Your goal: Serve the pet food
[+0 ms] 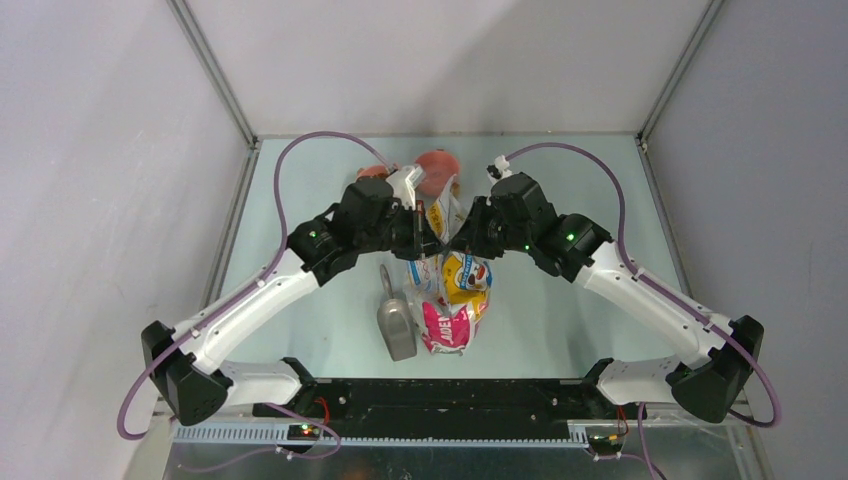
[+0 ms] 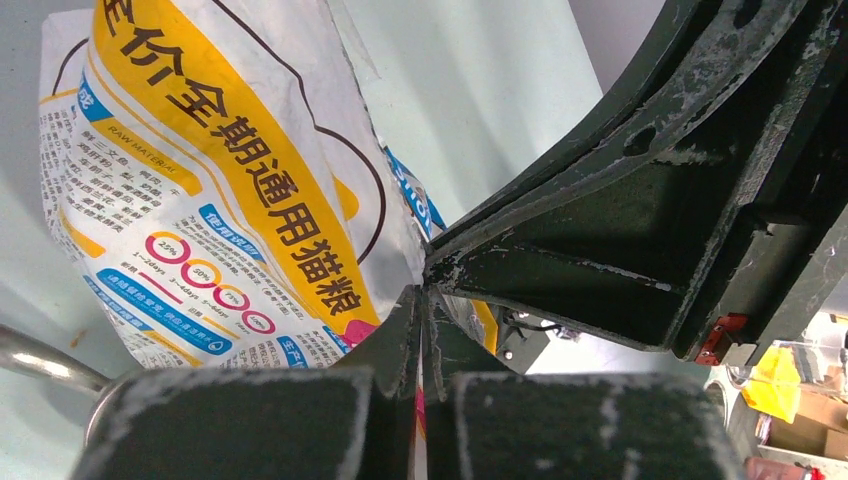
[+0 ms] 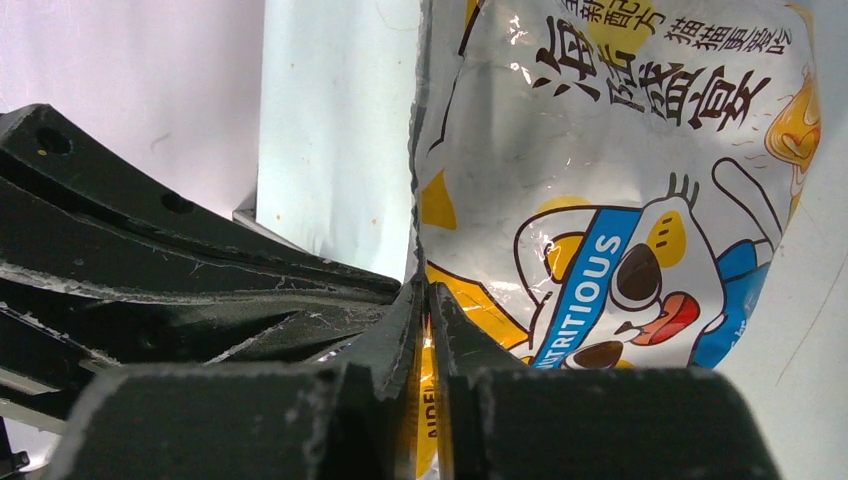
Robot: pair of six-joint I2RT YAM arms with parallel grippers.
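The pet food bag [image 1: 463, 277] stands mid-table, white and yellow with a pink lower part. Both grippers meet at its upper edge. My left gripper is shut at the bag's edge, and nothing clearly shows between its fingertips. From the other side, my right gripper has its fingertips close together at the bag's edge; yellow bag shows through a narrow slit, and whether they pinch it is hidden. A metal scoop [image 1: 396, 327] lies left of the bag. Behind stands a reddish bowl [image 1: 437, 168].
A second reddish item [image 1: 371, 171] at the back is mostly covered by the left arm. The table [image 1: 590, 320] is clear to the right of the bag. Walls close in the back and both sides.
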